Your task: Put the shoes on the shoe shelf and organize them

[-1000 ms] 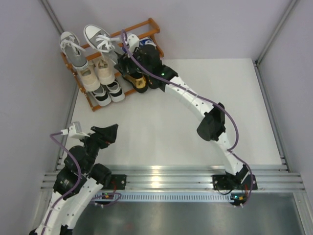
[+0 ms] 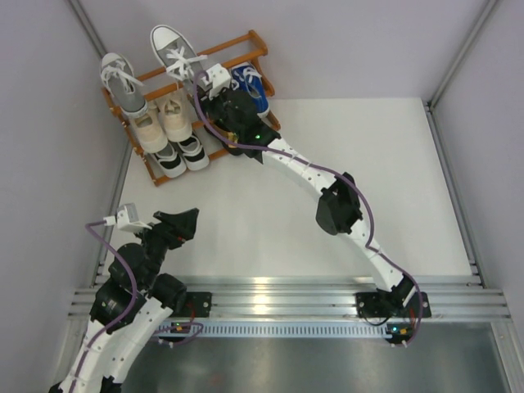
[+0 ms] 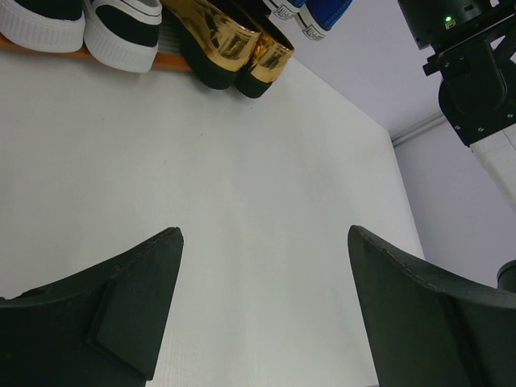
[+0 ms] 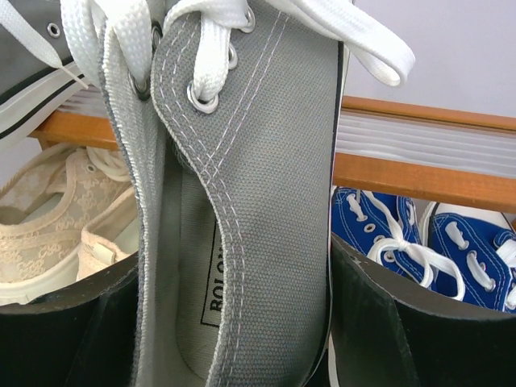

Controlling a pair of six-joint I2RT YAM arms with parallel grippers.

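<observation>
A wooden shoe rack [image 2: 252,54] holds a grey sneaker [image 2: 119,84] top left, beige shoes [image 2: 148,128], black-and-white shoes [image 2: 168,161], blue sneakers [image 2: 250,88], and gold shoes [image 3: 222,44] low down. My right gripper [image 2: 205,97] is shut on a second grey sneaker [image 4: 254,201] at the top shelf, beside the first; whether it rests on the shelf is hidden. My left gripper is open and empty over the front left, away from the rack.
The white table [image 2: 360,155] is clear in its middle and right. The rack stands at the back left against the pale wall.
Over the last second my right gripper and its grey sneaker have shifted slightly right along the top shelf, the arm swinging left, the sneaker turning more upright in the top view. The left arm is nearly unchanged.
</observation>
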